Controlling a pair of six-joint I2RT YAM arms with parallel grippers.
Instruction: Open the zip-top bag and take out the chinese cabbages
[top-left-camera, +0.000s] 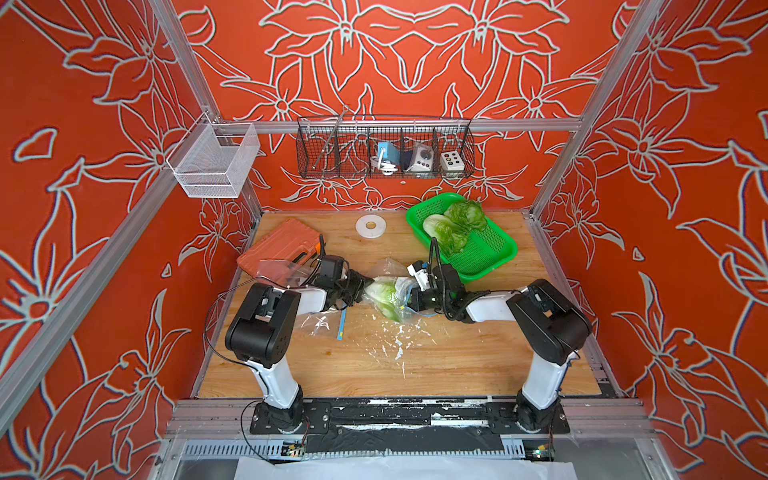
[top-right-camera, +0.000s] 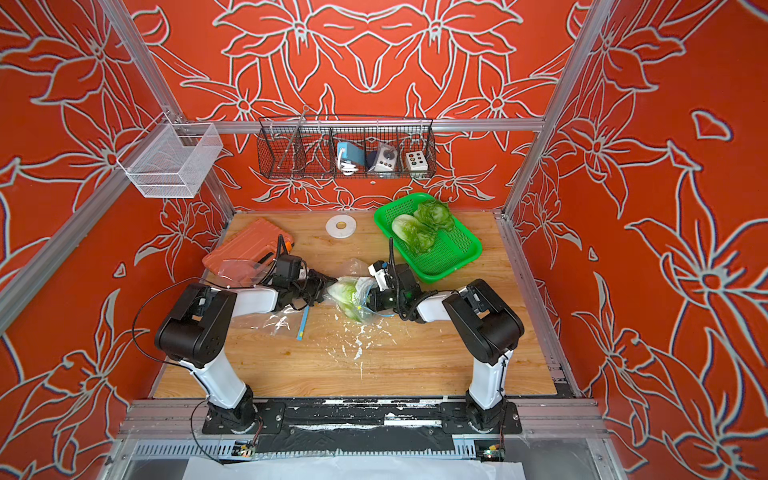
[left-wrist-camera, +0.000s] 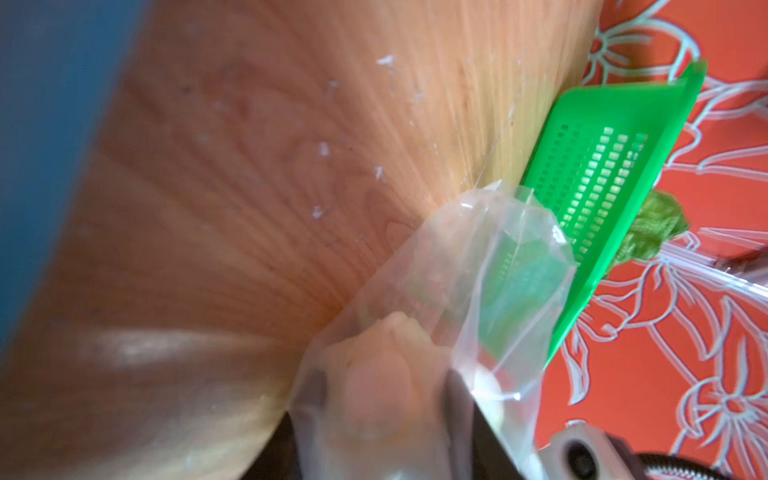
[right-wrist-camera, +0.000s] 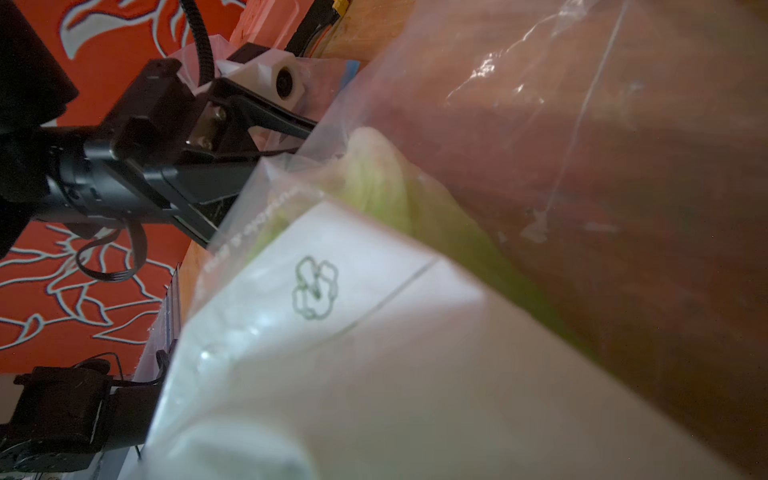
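Note:
A Chinese cabbage (top-left-camera: 388, 300) (top-right-camera: 349, 300) in a clear plastic bag (left-wrist-camera: 512, 240) hangs low over the middle of the table, between my grippers. My left gripper (top-left-camera: 361, 288) is at the cabbage's pale base (left-wrist-camera: 380, 376), seen through the plastic, its fingers partly apart around it; whether they grip cannot be told. My right gripper (top-left-camera: 409, 297) is at the bag's other end. In the right wrist view white plastic (right-wrist-camera: 384, 360) covers its fingers, so what is between them is hidden.
Two cabbages (top-left-camera: 452, 228) lie in a green basket (top-left-camera: 500, 256) at the back right. An orange case (top-left-camera: 276, 244) is at left, beside loose plastic and a white ring (top-left-camera: 370, 226). White scraps litter the clearer front table.

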